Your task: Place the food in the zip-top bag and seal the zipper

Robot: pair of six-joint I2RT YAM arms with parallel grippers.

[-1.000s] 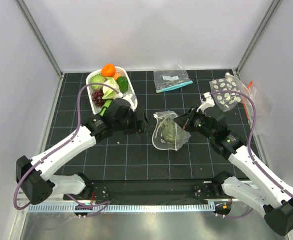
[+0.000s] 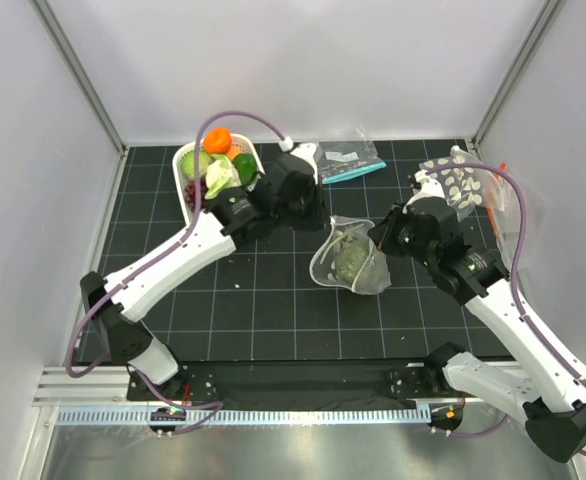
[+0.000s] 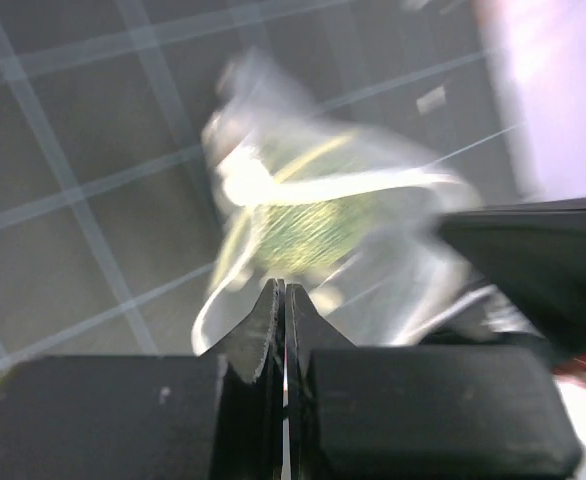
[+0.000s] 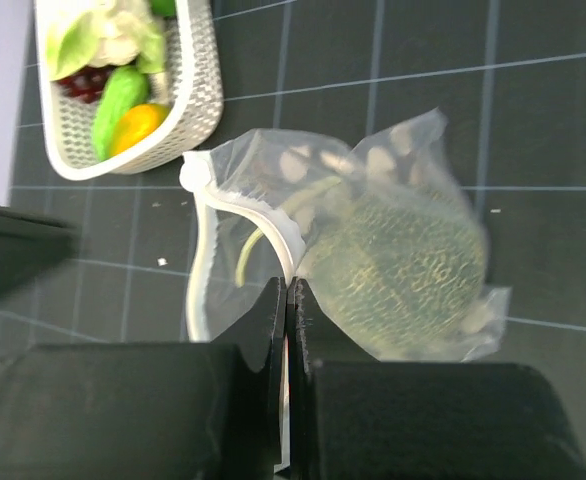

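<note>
A clear zip top bag [image 2: 375, 274] stands on the dark mat with its mouth gaping toward the front left. Inside it lies a green netted melon [image 4: 398, 270], with a curved stem beside it. In the right wrist view my right gripper is shut on the white zipper edge of the bag. My left gripper is shut with nothing between its fingers; the bag's rim [image 3: 199, 325] lies outside them. The left wrist view is blurred, and the right fingers loom dark at its right side.
A white basket [image 4: 209, 88] of fruit and vegetables stands at the back left, partly behind my left arm. A flat bag with a blue zipper [image 2: 358, 172] lies at the back, and another dotted bag [image 2: 445, 175] at the back right. The front left mat is bare.
My left gripper has gone from open to shut and swung right and away from the front. Its fingers missed the rim of the clear bag and came together with nothing between them. My right gripper and the bag have shifted slightly right.
</note>
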